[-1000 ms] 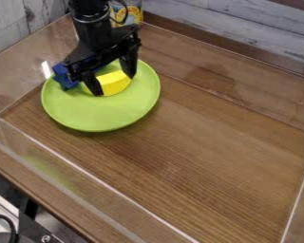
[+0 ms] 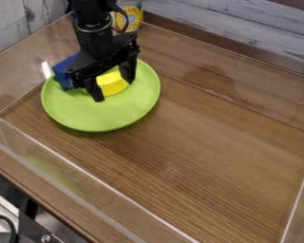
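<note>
The black gripper (image 2: 102,70) reaches down over a green plate (image 2: 104,112) at the upper left. Its fingers straddle a yellow block (image 2: 113,84) lying on the plate; whether they touch it is unclear. A blue object (image 2: 64,76) lies at the plate's left rear, partly hidden behind the gripper.
A yellow can or cup (image 2: 130,17) stands at the back behind the arm. The wooden table (image 2: 205,142) is clear to the right and front. Grey walls border the back and left.
The gripper has shifted very slightly over the yellow block. The plate and the other objects look unchanged.
</note>
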